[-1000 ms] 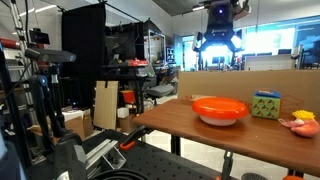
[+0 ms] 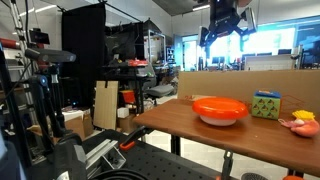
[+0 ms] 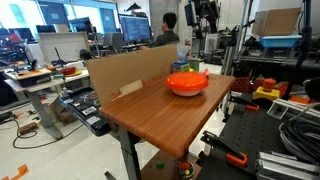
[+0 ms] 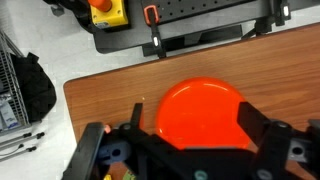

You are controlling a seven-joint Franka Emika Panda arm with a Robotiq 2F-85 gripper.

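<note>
A red-orange round dish (image 2: 220, 104) sits on top of a white bowl (image 2: 222, 121) on the wooden table. From the side it shows as a shallow red disc (image 3: 188, 79), and in the wrist view its broad red face (image 4: 200, 112) fills the middle. High above it hangs my gripper (image 2: 224, 38), well clear of the table. The two dark fingers (image 4: 262, 135) stand wide apart with nothing between them, so the gripper is open.
To the right on the table are a green and blue box (image 2: 266, 104) and a pink and yellow toy (image 2: 300, 123). A cardboard panel (image 3: 118, 82) lines one table edge. The table's near part (image 3: 165, 122) is bare.
My gripper has shifted slightly up and to the right in exterior view 1, still open. The red dish and the other things on the table have stayed put.
</note>
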